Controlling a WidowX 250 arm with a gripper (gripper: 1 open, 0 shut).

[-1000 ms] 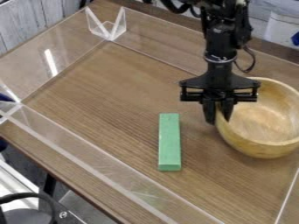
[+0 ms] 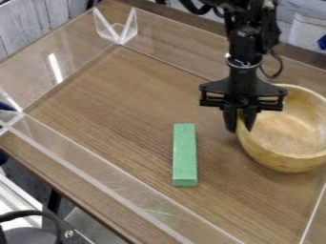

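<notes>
My black gripper (image 2: 242, 112) points down at the left rim of a tan round bowl (image 2: 291, 143) on the right of the camera view, shut on that rim. A green rectangular bar (image 2: 185, 154) lies on the wooden table to the bowl's left, apart from it. The gripper body hides part of the bowl's rim.
The table (image 2: 102, 114) is mostly bare on the left and in the middle. Clear plastic strips run along its edges. A small clear bracket (image 2: 116, 30) stands at the back left. A dark object (image 2: 32, 233) sits off the table at the bottom left corner.
The gripper has shifted slightly right over the last second, staying at the bowl's rim; the bowl looks nearly unmoved. The green bar has not moved.
</notes>
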